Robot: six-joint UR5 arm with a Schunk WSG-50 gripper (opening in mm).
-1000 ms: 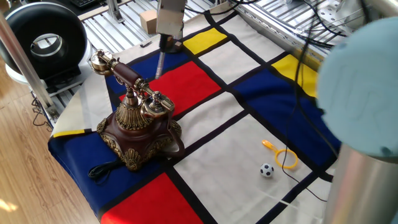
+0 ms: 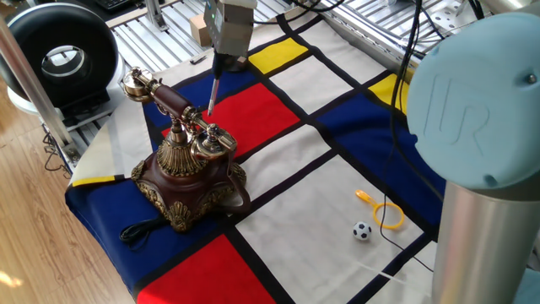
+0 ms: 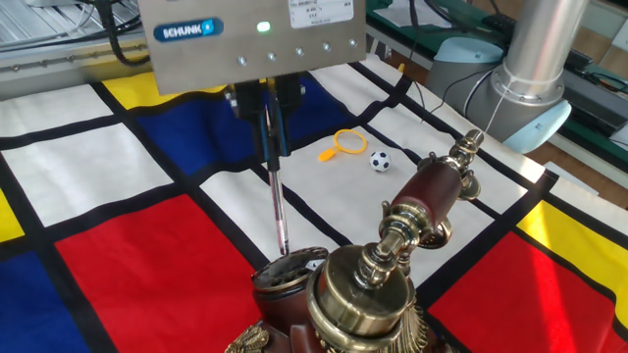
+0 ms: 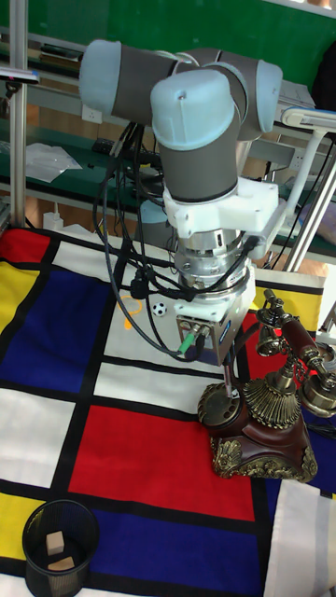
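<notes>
An antique-style brown and brass telephone (image 2: 187,190) stands on the patterned cloth, its handset (image 3: 427,204) resting across the cradle. My gripper (image 3: 274,155) points down above the telephone, its dark fingers close together around a slim, partly clear rod (image 3: 279,211). In exterior view 2, the rod's lower tip appears at the dial (image 3: 290,269) on the telephone's front; whether it touches cannot be told. From exterior view 3, the rod (image 4: 228,376) also reaches down to the dial (image 4: 219,406). The handset hides the dial in exterior view 1.
A small football (image 2: 362,230) and a yellow ring with a handle (image 2: 388,215) lie on a white patch. A black mesh basket (image 4: 60,582) holds wooden blocks (image 4: 56,542). Much of the cloth is bare.
In exterior view 1, the rod's tip has moved slightly left and lower. The arm's blue joint cap has shifted left. The telephone stays put.
</notes>
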